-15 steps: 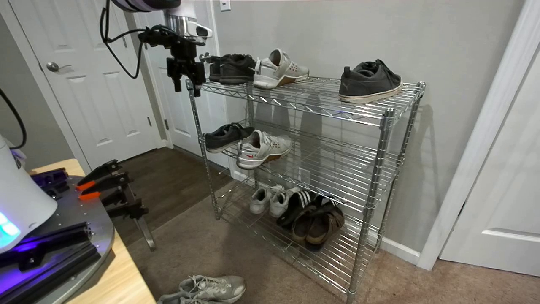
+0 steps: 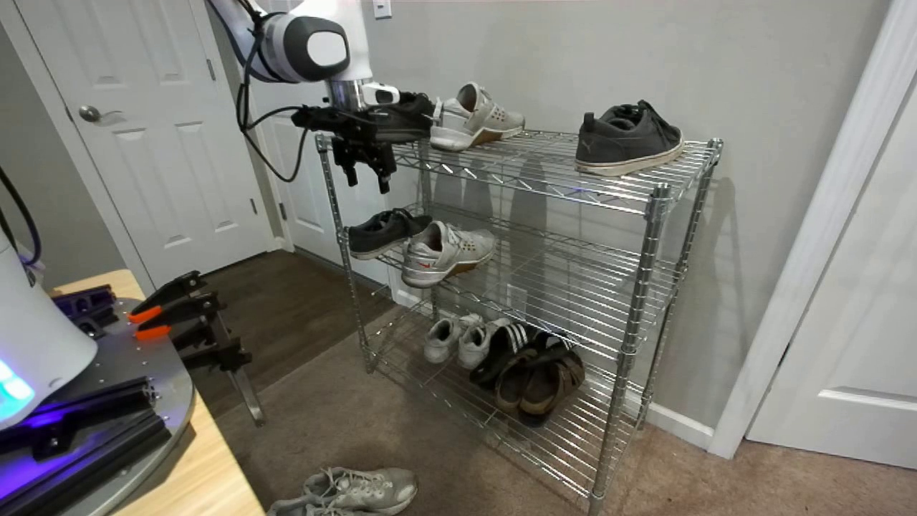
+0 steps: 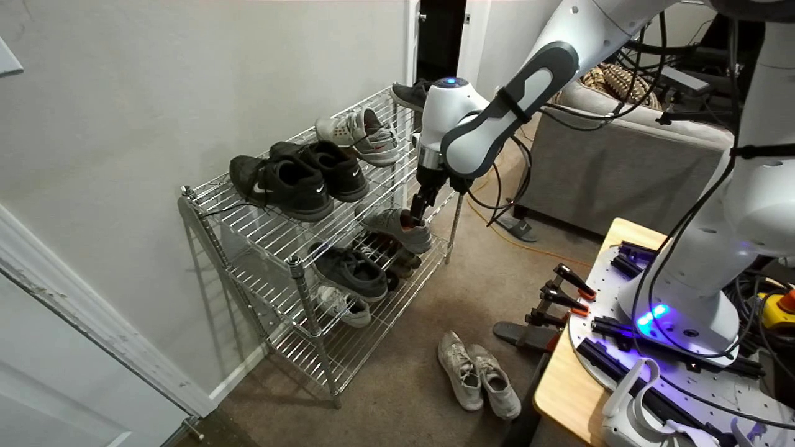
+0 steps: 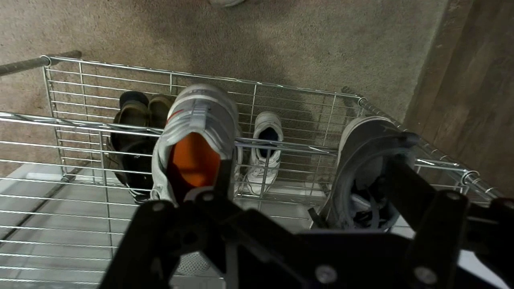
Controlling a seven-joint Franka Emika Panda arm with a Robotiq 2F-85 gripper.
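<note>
My gripper (image 2: 367, 176) points down at the rack's front left, with its fingertips below the top shelf's edge and above the middle-shelf shoes. The fingers stand open and hold nothing. On the middle shelf are a black shoe (image 2: 387, 232) and, beside it, a grey-white sneaker (image 2: 448, 253) with a red mark and an orange insole. In the wrist view, one finger overlaps the sneaker (image 4: 204, 110) and the other overlaps the black shoe (image 4: 354, 149); contact cannot be told. From the opposite side, the gripper (image 3: 419, 212) appears in front of the sneaker (image 3: 391, 223).
The wire rack's top shelf (image 2: 550, 150) carries black shoes, a light sneaker (image 2: 473, 117) and a dark grey shoe (image 2: 627, 140). White shoes and sandals (image 2: 541, 378) sit on the bottom shelf. Grey sneakers (image 3: 477, 376) lie on the carpet. The middle shelf's right part is bare.
The gripper has moved right and down, from the rack's left corner post to in front of the top shelf's edge. The shoes have not moved.
</note>
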